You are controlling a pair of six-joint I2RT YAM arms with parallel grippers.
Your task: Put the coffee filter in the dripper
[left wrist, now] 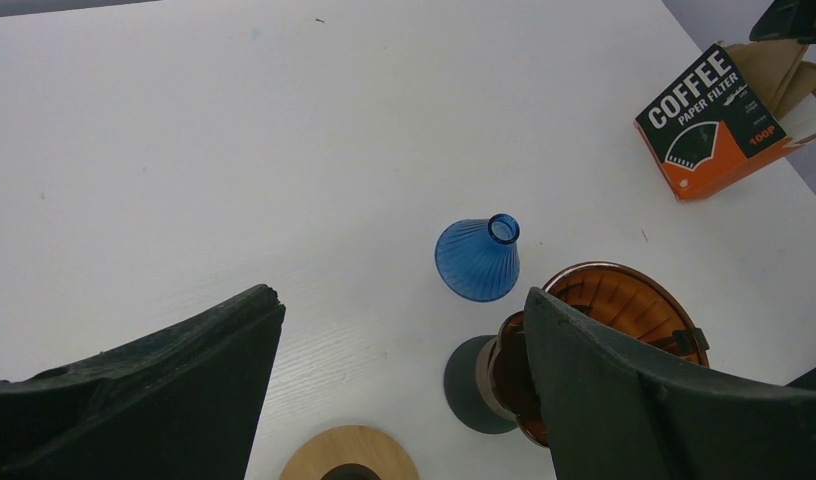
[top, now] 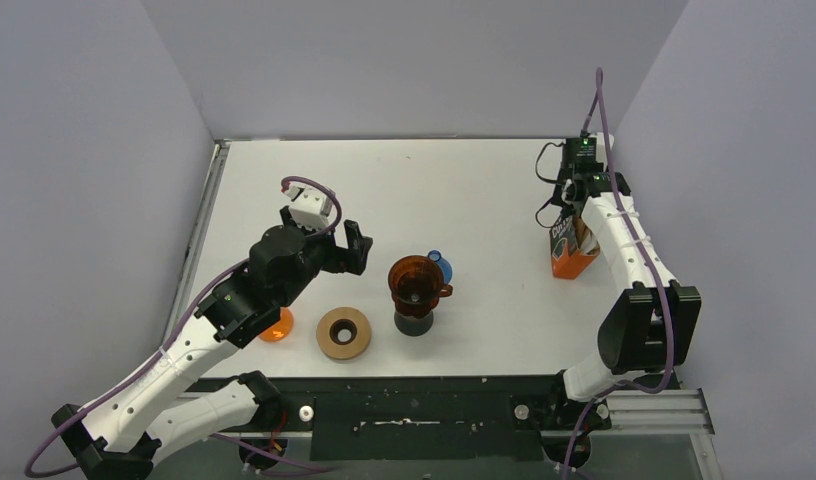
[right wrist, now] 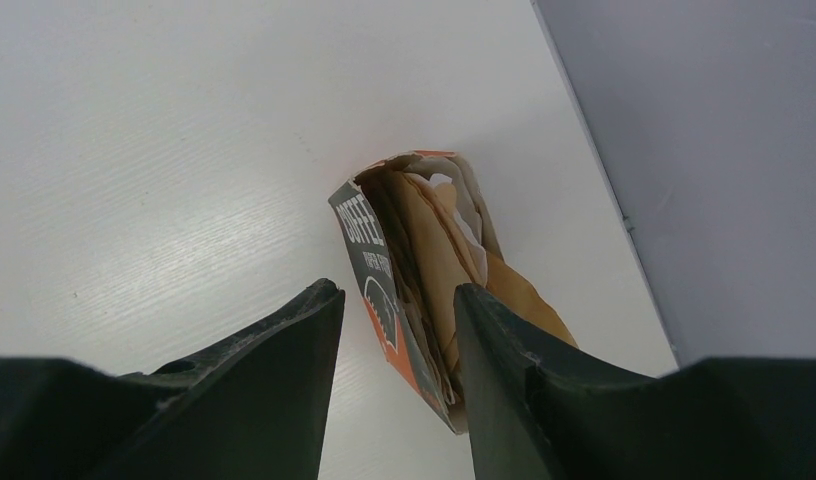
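Observation:
A black-and-orange coffee paper filter box [top: 569, 255] [left wrist: 711, 123] [right wrist: 384, 310] stands open at the table's right, brown filters [right wrist: 434, 250] inside. My right gripper hangs over it, part open, fingertips either side of the box's printed wall, nothing visibly gripped. An amber glass dripper [top: 416, 283] [left wrist: 614, 295] sits on a dark stand in the centre front. My left gripper [top: 356, 245] is open and empty, left of and above the dripper.
A blue cone [top: 441, 268] [left wrist: 476, 260] stands behind the dripper. A wooden ring [top: 343, 346] and an orange item [top: 276, 328] lie at front left. The back middle of the table is clear. A wall borders the right side.

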